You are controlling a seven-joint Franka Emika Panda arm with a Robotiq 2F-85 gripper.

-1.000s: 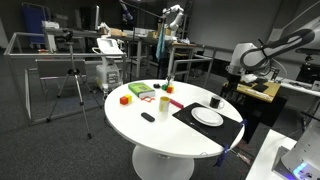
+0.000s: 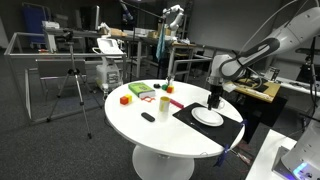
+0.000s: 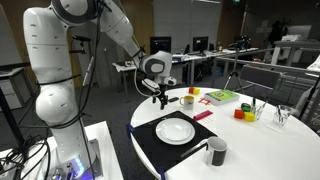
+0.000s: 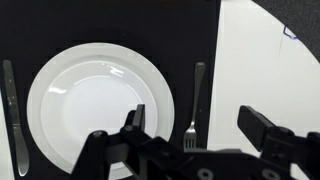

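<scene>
My gripper is open above the black placemat [image 4: 190, 22], its two dark fingers spread wide with nothing held between them. In the wrist view, a silver fork [image 4: 197, 100] lies below the gap, just right of the white plate [image 4: 75, 105]. A knife [image 4: 15, 115] is on the plate's other side. Exterior view 2 has the gripper [image 3: 161, 98] hanging over the table near the far edge of the placemat, beyond the plate [image 3: 175, 130].
A grey mug [image 3: 216, 151] stands beside the placemat, and a second mug [image 3: 187, 101] is farther back. A red marker [image 3: 205, 115], a yellow cup [image 3: 249, 108] and a green box [image 3: 222, 97] sit elsewhere on the white round table [image 3: 255, 155].
The arm has reached inward from the right in exterior view 1, bringing the gripper lower and over the table near the plate. The plate and placemat have not moved.
</scene>
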